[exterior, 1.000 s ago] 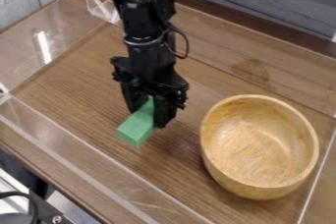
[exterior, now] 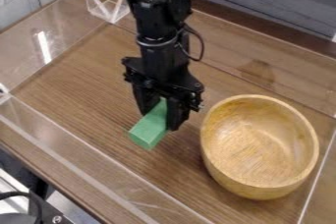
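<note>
A black robot arm reaches down from the top to the middle of the table, its gripper (exterior: 163,104) low over a green block (exterior: 148,129). The block's upper part is hidden by the gripper; whether the fingers are shut on it cannot be told. To the right, close beside them, stands a large cream-yellow bowl (exterior: 258,130), empty.
The wooden table (exterior: 73,90) is clear to the left and behind. Clear edging runs along its left side, with a small clear holder at the top left. Cables lie at the lower left, off the wood.
The gripper and arm have shifted slightly to the right over the last second, toward the bowl, and the green block has shifted rightward with them.
</note>
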